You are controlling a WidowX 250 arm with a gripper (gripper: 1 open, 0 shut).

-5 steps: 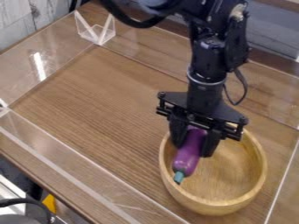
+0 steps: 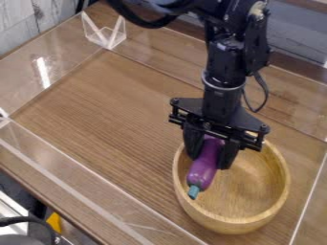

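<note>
My black gripper (image 2: 220, 134) hangs over a yellow bowl (image 2: 263, 206) at the right front, its fingers low at the bowl's back part. It is shut on a purple object (image 2: 205, 167) with a teal tip, which slants down toward the bowl's left side. The fingertips are partly hard to make out against the object, and whether the tip touches the bowl cannot be told.
Bare wooden table (image 2: 90, 105) fills the left and middle. A clear plastic piece (image 2: 105, 29) stands at the back left. A dark cable lies at the bottom left corner.
My gripper and the purple object have shifted slightly to the back and to the left over the last moments. The bowl appears shifted slightly too.
</note>
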